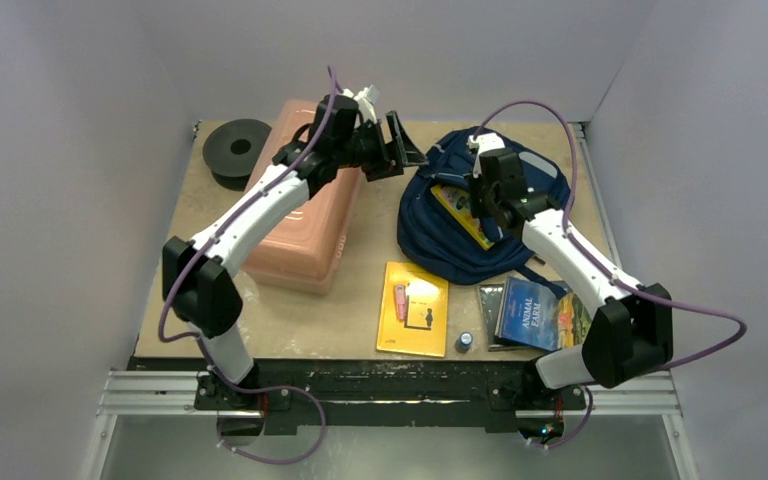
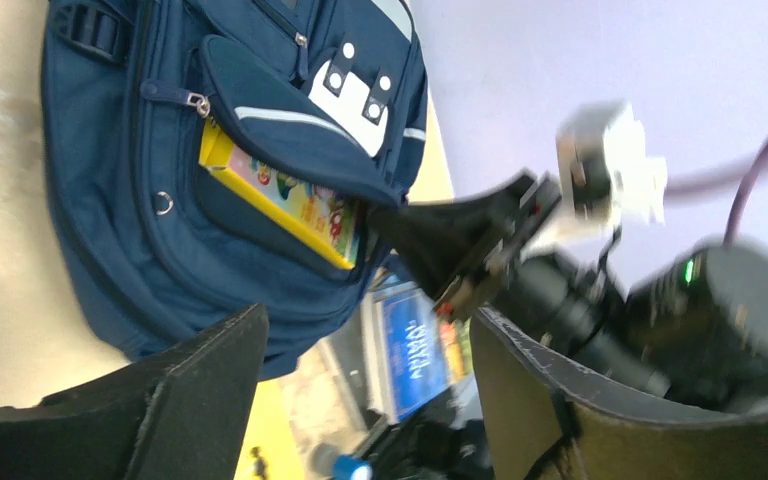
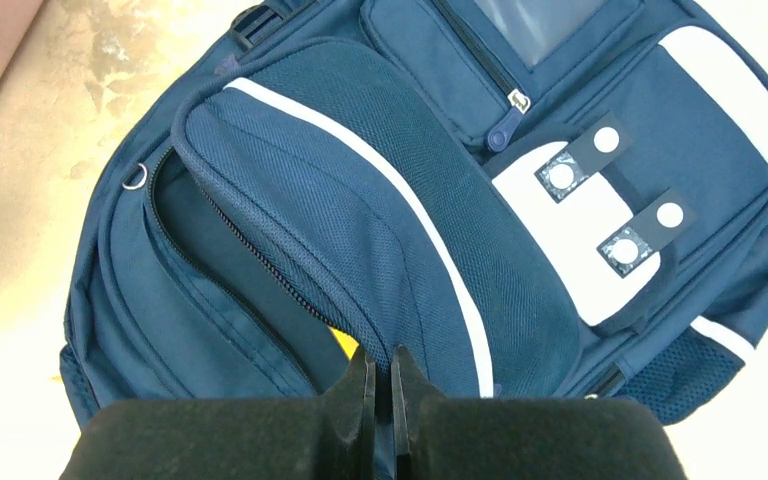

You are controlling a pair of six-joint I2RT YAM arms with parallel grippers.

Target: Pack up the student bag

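Observation:
A navy backpack (image 1: 430,230) lies at the right back, its front pocket unzipped with a yellow box (image 2: 270,195) inside. My right gripper is shut on the edge of the pocket's flap (image 3: 330,200) above that opening. My left gripper (image 1: 405,160) is raised at the backpack's left, fingers apart, nothing between them. In front lie a yellow notebook (image 1: 412,340) with a pink item (image 1: 400,303) on it, a small bottle (image 1: 464,341), and books including a blue Animal Farm (image 1: 528,315).
A pink lidded box (image 1: 295,230) takes up the left middle, with a dark round spool (image 1: 237,150) to the left of its back end. Bare table shows between box and notebook.

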